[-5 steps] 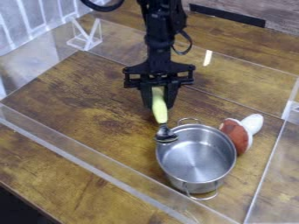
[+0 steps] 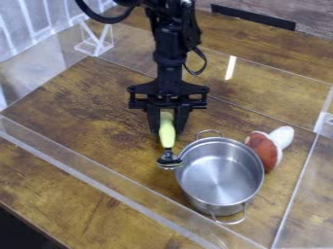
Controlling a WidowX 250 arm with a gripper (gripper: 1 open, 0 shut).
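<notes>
My black gripper (image 2: 166, 109) hangs at the centre of the camera view, shut on a ladle with a pale yellow-green handle (image 2: 168, 132). The ladle's metal head (image 2: 169, 161) is low, just left of the rim of a steel pot (image 2: 219, 178), which stands at the lower right with its two wire handles out.
A red and white object (image 2: 268, 147), perhaps a toy, lies right of the pot. The wooden table (image 2: 78, 126) is clear on the left and at the back, with clear panels along its sides.
My gripper and the ladle have moved toward the front and slightly left, bringing the ladle's head lower and beside the pot's left rim. The pot looks unmoved.
</notes>
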